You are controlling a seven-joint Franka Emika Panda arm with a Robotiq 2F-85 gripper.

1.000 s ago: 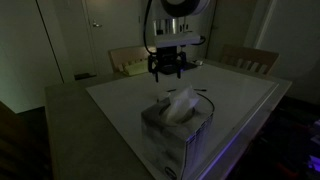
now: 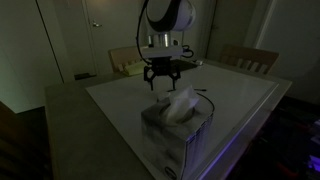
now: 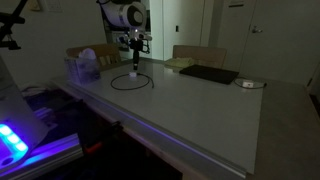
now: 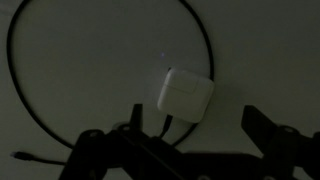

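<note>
A white square charger block (image 4: 186,95) lies on the white table with a black cable (image 4: 207,45) plugged in and looped around it. In the wrist view it sits between and slightly ahead of my fingers, nearer the left one. My gripper (image 2: 162,77) is open, pointing down, with nothing held. In exterior view 2 the gripper (image 3: 139,46) hangs above the table, over the region of the charger (image 3: 133,75) and apart from it. The cable loop (image 3: 152,81) spreads flat on the table there. In exterior view 1 the tissue box partly blocks the charger's area.
A box with white tissue (image 2: 179,133) stands at the table's near edge. A black flat object (image 3: 208,74) and a greenish cloth (image 3: 180,63) lie toward the far side. Chairs (image 2: 247,59) stand behind. Much of the white tabletop (image 3: 190,115) is clear.
In exterior view 1 my gripper has shifted to the left, with its fingers still apart and empty. The tissue box has stayed where it was.
</note>
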